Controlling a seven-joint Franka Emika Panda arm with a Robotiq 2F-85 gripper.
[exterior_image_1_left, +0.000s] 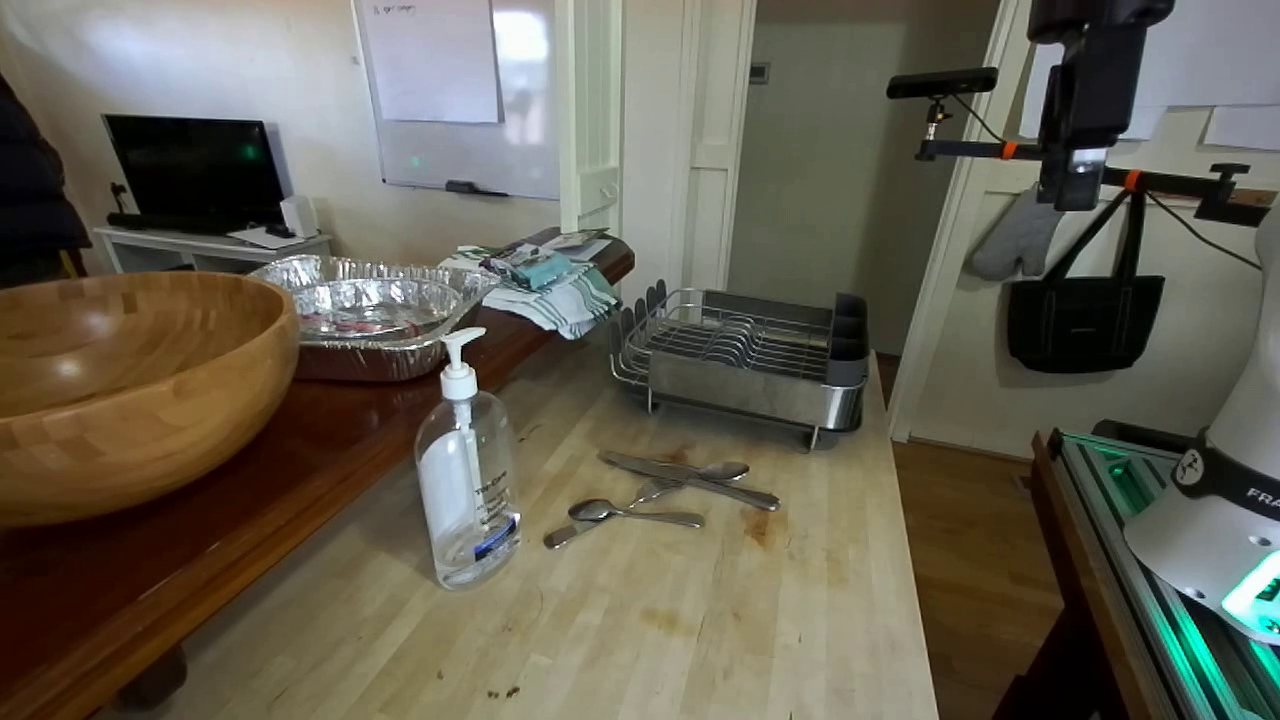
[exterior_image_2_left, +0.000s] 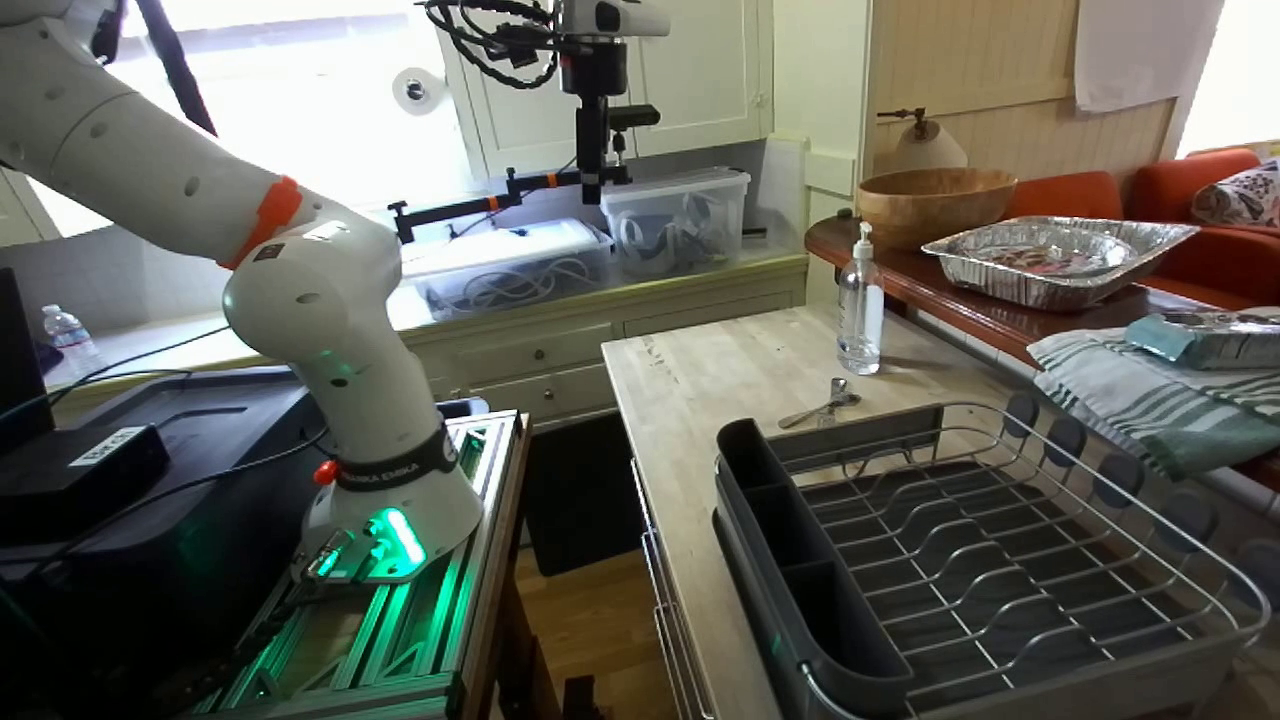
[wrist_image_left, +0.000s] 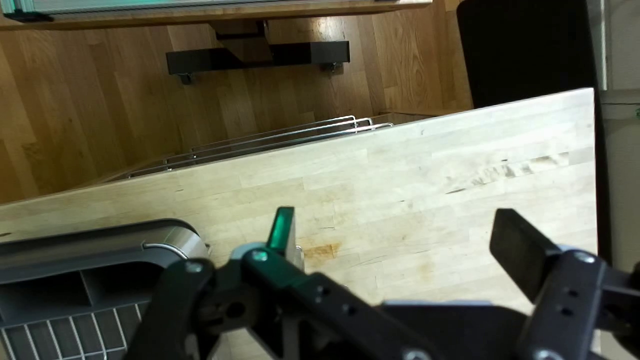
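Observation:
High above the counter's edge, my gripper is open, its two dark fingers wide apart with only the wooden surface far below between them. In exterior view 1 the gripper (exterior_image_1_left: 1071, 180) hangs at the upper right, well clear of everything on the counter. Several pieces of cutlery lie loosely crossed: a knife (exterior_image_1_left: 732, 488) over a spoon, and nearer, another spoon (exterior_image_1_left: 654, 517) across a further handle. Behind them stands the dish rack (exterior_image_1_left: 744, 390), with a dark divided utensil holder (exterior_image_2_left: 786, 528) along one side. The rack's wire base looks empty.
A clear pump bottle (exterior_image_1_left: 468, 504) stands upright left of the cutlery. On the higher dark table are a wooden bowl (exterior_image_1_left: 144, 384), foil trays (exterior_image_1_left: 372, 306) and striped towels (exterior_image_1_left: 570, 300). The front of the wooden counter (exterior_image_1_left: 720, 648) is clear.

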